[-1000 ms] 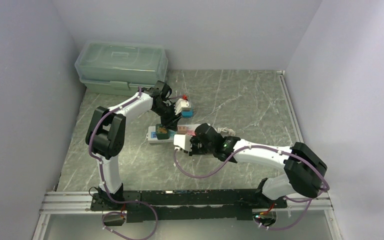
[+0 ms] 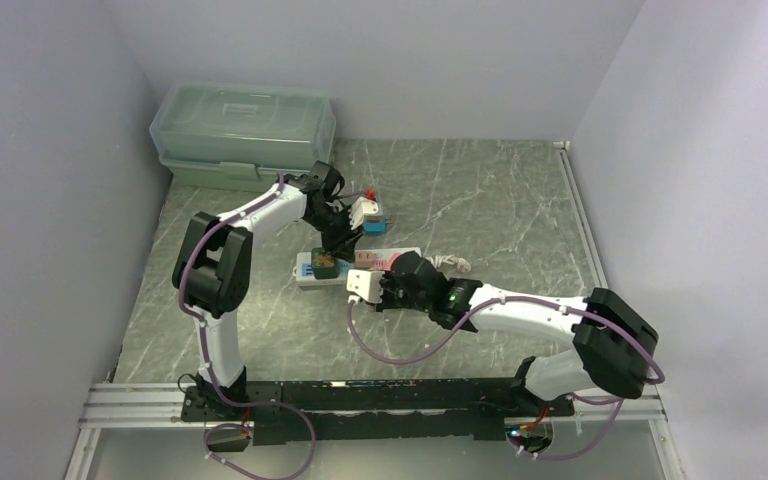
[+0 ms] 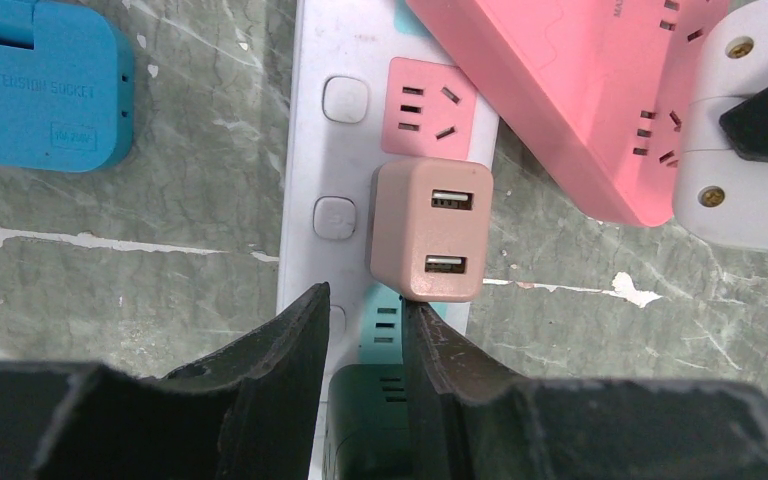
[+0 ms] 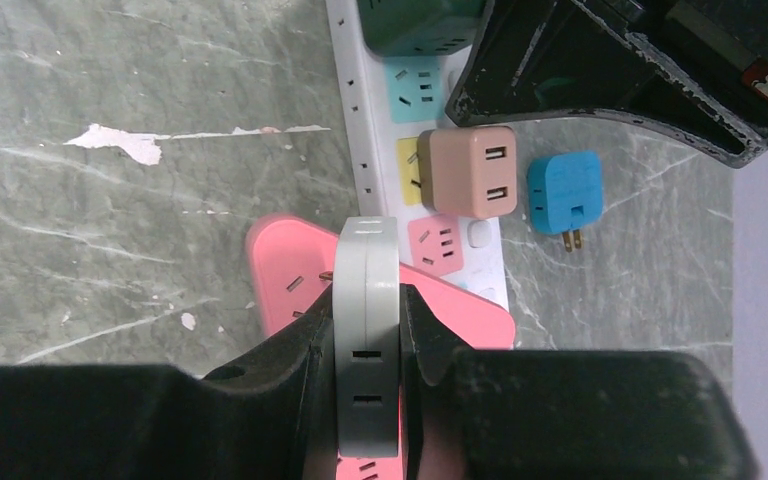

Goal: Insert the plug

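Note:
A white power strip (image 3: 310,150) lies with a dark green plug (image 3: 370,420) and a pale pink two-port plug (image 3: 430,230) on it. My left gripper is low over the strip beside the pink plug, its fingertips close together; whether anything is between them is unclear. My right gripper is shut on a white plug (image 4: 365,260), above a pink power strip (image 4: 285,270) that lies angled against the white one.
A blue plug (image 4: 564,195) lies beside the white strip. A translucent green box (image 2: 240,130) stands at the back left. The table's right half (image 2: 500,200) is mostly clear.
The right arm and gripper have shifted slightly toward the front of the table over the last second. The left arm looks unchanged.

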